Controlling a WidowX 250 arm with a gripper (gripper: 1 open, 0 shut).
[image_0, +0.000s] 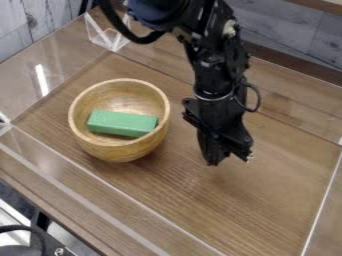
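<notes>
A wooden bowl (134, 148) sits on the left of the table, holding a green block (122, 123). My black gripper (214, 150) is low over the table just right of the bowl, its tip pointing down. It looks shut, and nothing shows between its fingers.
The wooden table (241, 210) is clear at the front and right. Panelled edges and a wall border the back, with clear plastic pieces at the back left and left side. A black cable lies at the bottom left corner.
</notes>
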